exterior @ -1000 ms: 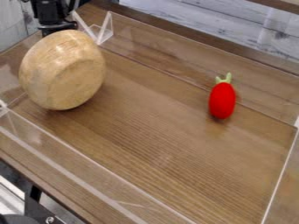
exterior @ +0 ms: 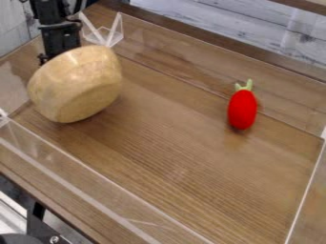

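Note:
A large round, pale wooden-looking object (exterior: 74, 86) takes up the left of the camera view, resting at a tilt in or over a clear plastic piece. Just behind it, at the upper left, the dark gripper (exterior: 60, 40) is partly hidden by that object, so its fingers cannot be made out. A red vegetable-like object with a green top (exterior: 242, 110) lies apart on the right side of the wooden surface.
The wooden table (exterior: 192, 181) is clear through the middle and front. Raised edges run along the back and sides, and a dark mechanical part shows at the lower left corner.
The pale round object has tilted and shifted slightly to the right. The dark gripper behind it shows more and sits a little lower. The red object has not moved.

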